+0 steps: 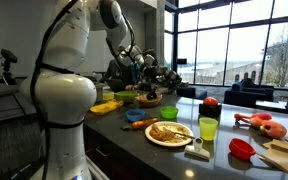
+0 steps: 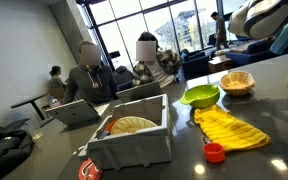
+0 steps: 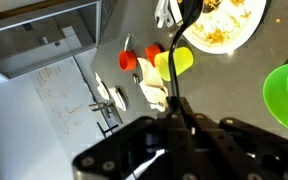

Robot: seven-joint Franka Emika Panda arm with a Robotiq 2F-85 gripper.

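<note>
In the wrist view my gripper is shut on the handle of a long dark utensil [image 3: 174, 65]. Its wider black end reaches the top edge of that view, so its full shape is hidden. Exterior view 1 has the gripper [image 1: 156, 78] raised above the far part of the table, and the utensil there is too small to make out clearly. Nearer that camera lies a white plate [image 1: 154, 140] of noodle-like food. Behind the plate stands a green bowl [image 1: 171, 113]. From the wrist, the plate [image 3: 208, 43] appears below the utensil's far end.
A yellow cup [image 1: 208, 129], a red bowl [image 1: 242, 149] and a white-handled utensil [image 1: 197, 149] surround the plate. A blue bowl [image 1: 134, 115] and an orange carrot-like item [image 1: 141, 124] lie to its left. In exterior view 2, a grey bin [image 2: 130, 148] stands near a yellow cloth [image 2: 227, 129].
</note>
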